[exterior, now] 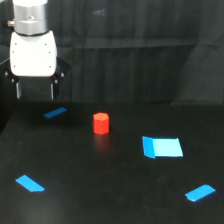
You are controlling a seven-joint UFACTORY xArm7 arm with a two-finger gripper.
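A white robot gripper hangs at the upper left, its dark finger parts low on its underside; whether they are open or shut is hard to make out. A small red block stands on the black table near the middle, to the right of and below the gripper, apart from it.
A light blue square with a darker blue edge lies on the right of the table. Blue tape strips mark the front left, front right and back left. The rest of the table is clear, with dark curtains behind.
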